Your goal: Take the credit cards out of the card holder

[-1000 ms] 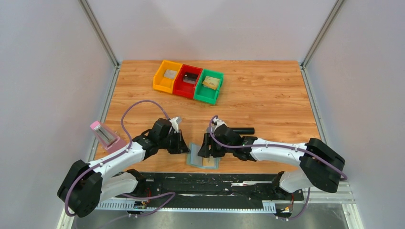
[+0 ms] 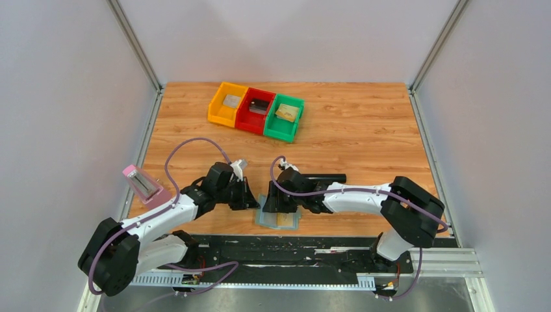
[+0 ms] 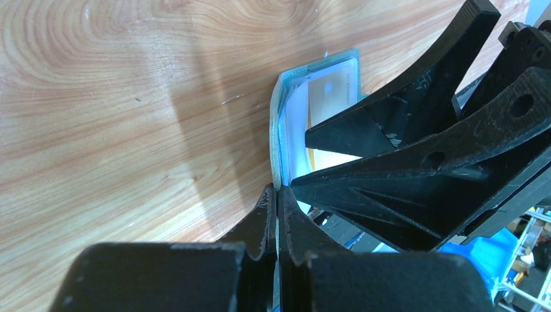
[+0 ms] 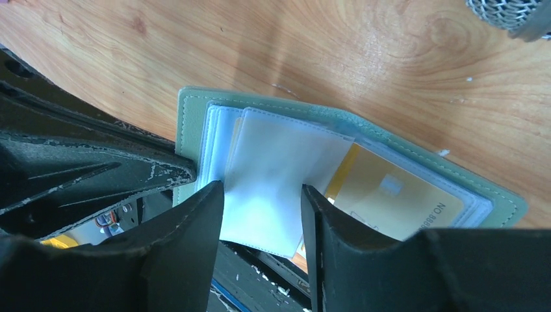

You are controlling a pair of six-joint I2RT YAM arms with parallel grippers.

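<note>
The open card holder (image 4: 260, 99) lies near the table's front edge, a pale green cover with clear sleeves inside. One see-through sleeve flap (image 4: 279, 162) stands in the middle, and a gold card (image 4: 399, 195) shows in a sleeve on the right side. My left gripper is shut at the holder's left edge; its tips meet that edge, with the thin cover apparently pinched between them. Over the holder my right gripper is part open, its fingers on either side of the clear flap. Whether they touch it, I cannot tell.
Yellow (image 2: 217, 112), red (image 2: 245, 121) and green (image 2: 281, 130) bins stand at the back, each with cards inside. A pink object (image 2: 146, 185) sits at far left. A black bar (image 2: 328, 177) lies behind the right arm. The back right is clear.
My right gripper has shifted left across the card holder, and its arm has moved with it. The left arm and the bins look unchanged.
</note>
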